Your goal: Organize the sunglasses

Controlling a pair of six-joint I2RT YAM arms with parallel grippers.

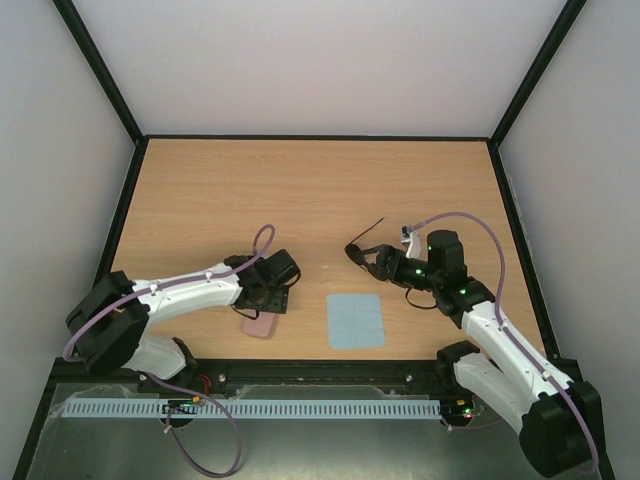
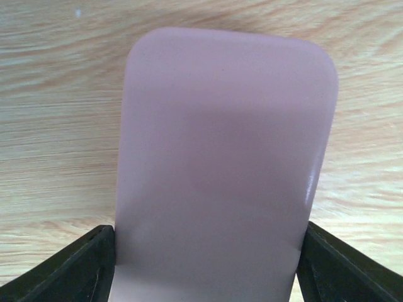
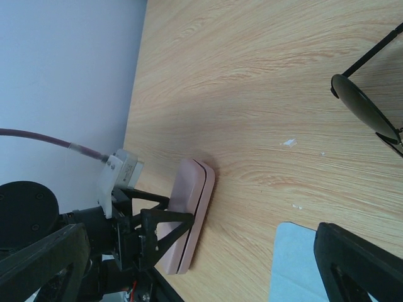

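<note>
Dark sunglasses (image 1: 354,253) with a thin temple arm rest on the table, right of centre; part of one lens (image 3: 365,108) shows in the right wrist view. A pink, rounded case (image 2: 217,126), its lid seam closed, lies at the table's front left. My left gripper straddles it, one finger against or very near each long side; whether it presses on the case is unclear. Just beside the sunglasses, my right gripper is open, nothing between its fingers. The far part of the sunglasses is cut off there.
A light blue folded cloth (image 1: 355,321) lies flat near the front edge, between the two arms. The back half of the table (image 1: 300,180) is clear. Walls close off both sides and the back.
</note>
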